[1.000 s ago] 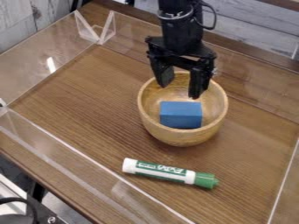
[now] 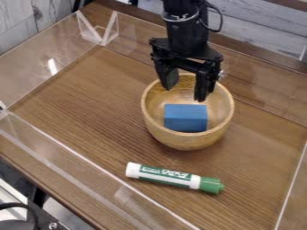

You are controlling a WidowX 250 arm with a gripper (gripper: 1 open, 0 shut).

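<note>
My black gripper [image 2: 186,81] hangs over the back part of a round wooden bowl [image 2: 162,130], its two fingers apart and open, with nothing seen held between them. A blue block [image 2: 186,117] lies inside the bowl toward its front, below and in front of the fingers. A green and white marker [image 2: 174,176] lies on the wooden table in front of the bowl, angled slightly, its green cap to the right.
The wooden table [image 2: 72,108] is mostly clear to the left and right of the bowl. Clear walls edge the work area. A black cable shows at the bottom left corner.
The gripper has shifted very slightly over the bowl. The bowl, block and marker look the same.
</note>
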